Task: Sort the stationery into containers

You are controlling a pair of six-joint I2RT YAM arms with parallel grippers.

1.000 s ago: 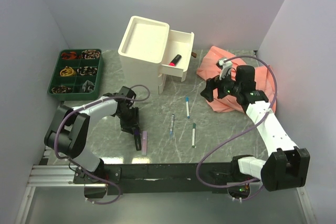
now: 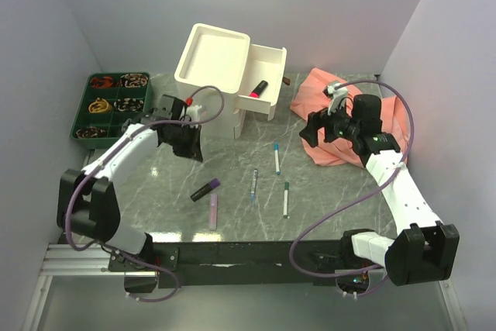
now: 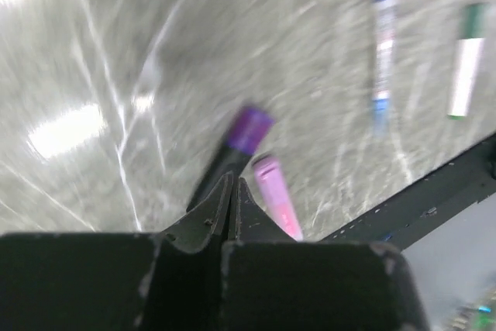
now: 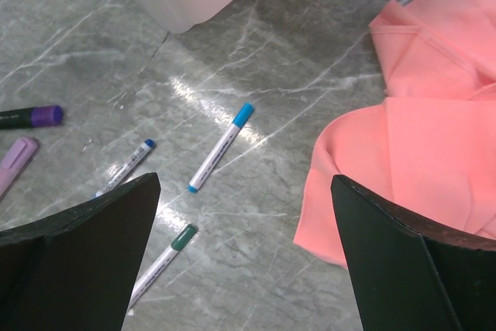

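A black marker with a purple cap lies slantwise on the table, its cap end near the pink highlighter. Behind and above it, apart in the top view, is my left gripper. In the left wrist view its fingertips meet over the marker's dark body, and nothing shows between them. My right gripper is open and empty, above the table's right side. Three slim pens lie mid-table: blue-capped, dark-blue-capped and green-capped. A red and black marker rests in the white box's open drawer.
The white box stands at the back centre. At the back left, a green divided tray holds coiled items. A pink cloth spreads under the right gripper. Bare table shows at the front right.
My left gripper has risen and drawn back from the purple-capped marker. The marker has turned from nearly upright in the view to slanted, its cap towards the right. The right arm barely shifts.
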